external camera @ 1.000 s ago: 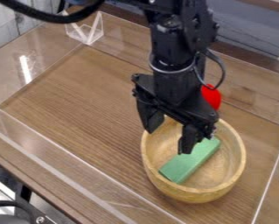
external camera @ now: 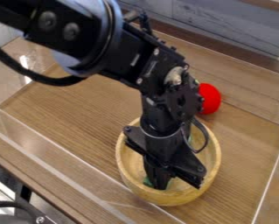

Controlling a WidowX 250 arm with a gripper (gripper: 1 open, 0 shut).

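A round pale yellow bowl [external camera: 205, 188] sits on the wooden counter, and my black gripper [external camera: 158, 182] reaches down into it. A green object [external camera: 149, 181] at the bowl's bottom shows only as a small sliver, mostly hidden under the gripper. The fingers are close together; whether anything is between them is hidden.
A red round object [external camera: 207, 98] lies behind the bowl at the right, partly covered by the arm. The wooden counter [external camera: 72, 122] is clear to the left. A light wooden wall runs along the back, and the counter's edge is at the lower left.
My gripper has moved down into the bowl, and its fingers have come together over the green object, which is now mostly hidden.
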